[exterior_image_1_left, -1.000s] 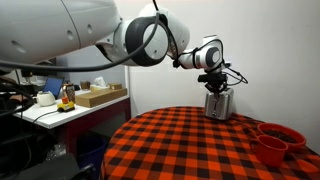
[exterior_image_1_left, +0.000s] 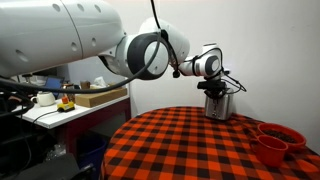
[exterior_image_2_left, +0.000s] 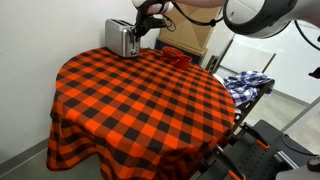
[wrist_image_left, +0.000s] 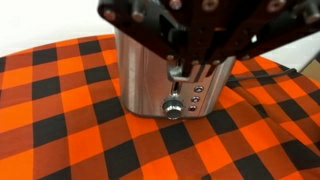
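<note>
A silver toaster (wrist_image_left: 145, 85) stands upright at the far edge of the table, and its control end faces the wrist camera. A round knob (wrist_image_left: 173, 107) and several small buttons show low on that end. Just above the knob, at the toaster's lever slot, is my gripper, shut, with nothing seen between its fingers. Whether the fingertips touch the lever is hard to tell, as the fingers hide the slot's upper part. From the second exterior side, the gripper (exterior_image_2_left: 137, 38) sits close against the toaster's (exterior_image_2_left: 119, 40) end.
A red-and-black checked cloth (exterior_image_1_left: 180, 140) covers the table, mostly bare. To the toaster's right stand a red cup-like container (exterior_image_1_left: 270, 151) and a wider red bowl (exterior_image_1_left: 282, 131). A white wall rises behind. Cardboard boxes (exterior_image_1_left: 100, 97) lie on a side table.
Over the last second my gripper has come down slightly in front of the toaster. The toaster and red containers appear unmoved.
</note>
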